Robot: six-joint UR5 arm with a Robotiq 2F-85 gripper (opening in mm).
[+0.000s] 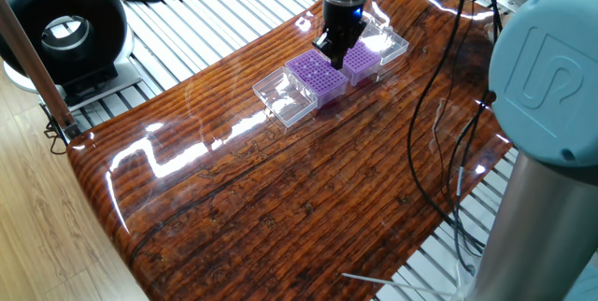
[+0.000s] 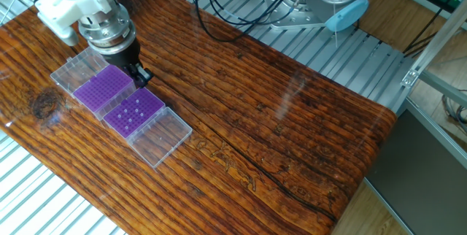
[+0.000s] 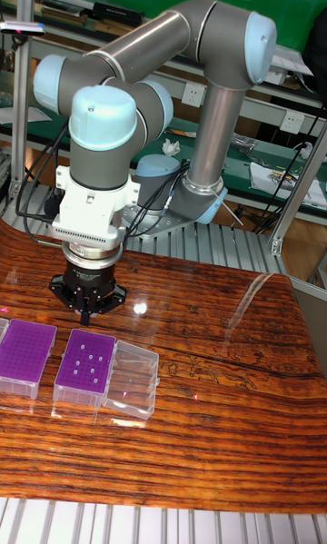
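Note:
Two purple racks in clear boxes sit side by side on the wooden table. One rack (image 2: 134, 113) carries several small, pale tubes standing in its holes. The other rack (image 2: 104, 87) shows a grid of holes and no tubes that I can make out. My gripper (image 1: 337, 62) points down above the boxes, near where the two racks meet. In exterior view 3 the black gripper (image 3: 85, 318) appears just behind the tube-bearing rack (image 3: 87, 360). Its fingertips look narrow and close together, but whether they are parted or hold anything is too small to tell.
A clear open lid (image 2: 162, 136) lies beside the tube rack, and another clear lid (image 2: 79, 69) lies beyond the other rack. Black cables (image 1: 418, 142) hang near the arm. Most of the wooden table (image 2: 255, 118) is bare.

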